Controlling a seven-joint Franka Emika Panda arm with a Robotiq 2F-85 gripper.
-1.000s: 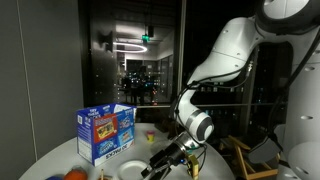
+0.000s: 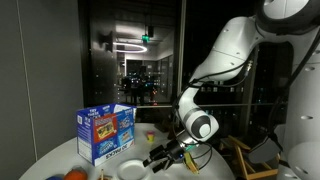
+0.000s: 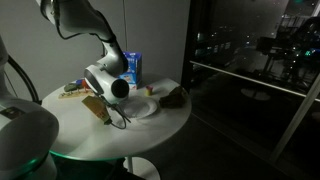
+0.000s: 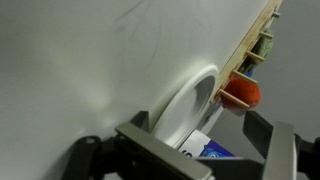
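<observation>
My gripper stands open in the wrist view, its dark fingers wide apart with nothing held between them. Beyond them, partly hidden by the left finger, lies a white plate or shallow bowl on the pale table. In exterior view 1 the gripper is low and tilted, just right of the white dish. Exterior view 2 shows the dish right of the wrist. A tan panel appears beside the wrist there; what it belongs to is unclear.
A blue and red box stands behind the dish. Wooden rack bars and an orange-red item lie near the table edge. A dark object sits at the table's right side. The front of the table looks clear.
The wrist has risen slightly and turned a little to the right. The dish and the box stay where they were.
</observation>
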